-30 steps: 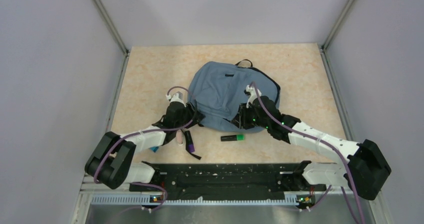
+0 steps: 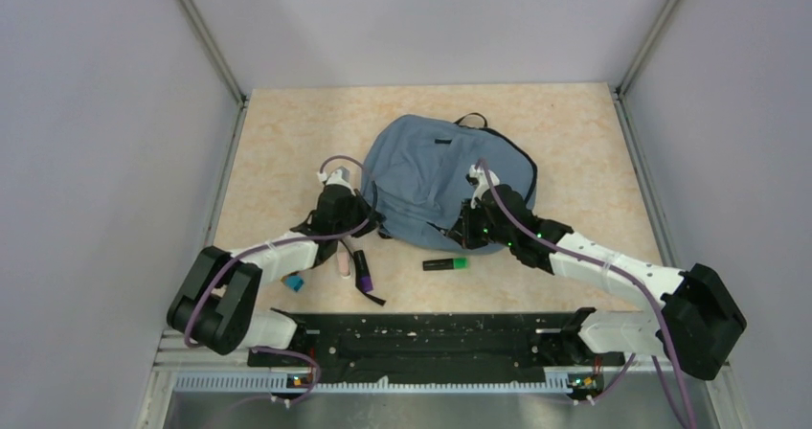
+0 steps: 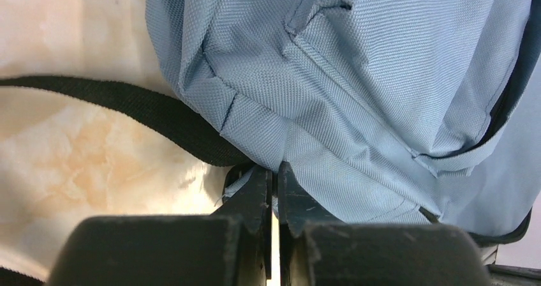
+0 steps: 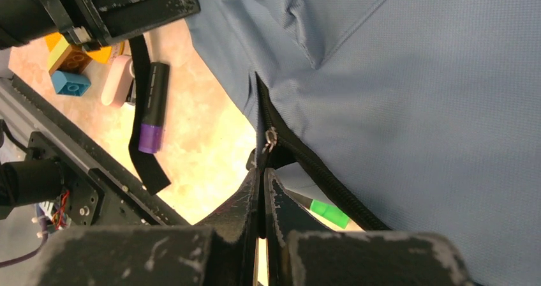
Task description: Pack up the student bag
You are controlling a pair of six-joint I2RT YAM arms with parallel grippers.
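A blue-grey fabric bag (image 2: 436, 166) lies in the middle of the table. At its front left corner my left gripper is shut, with a thin fold of the bag's cloth drawn in at its fingertips. On the front side, my right gripper is shut at the small metal zipper pull (image 4: 271, 137); the pull's thin tab runs down to the fingertips. The black zipper (image 4: 319, 174) extends to the right from there along the bag. Whatever lies inside the bag is hidden.
A black marker with a green cap (image 2: 445, 264) lies before the bag. To its left are a purple-ended marker (image 4: 153, 110), a pink object (image 4: 117, 82), a blue block (image 4: 70, 83) and yellow-orange blocks (image 4: 68, 56). A black strap (image 4: 137, 133) crosses beside them.
My left gripper has moved slightly toward the back, and the bag's upper edge has shifted a little. The right gripper has come slightly lower. The markers lie where they were.
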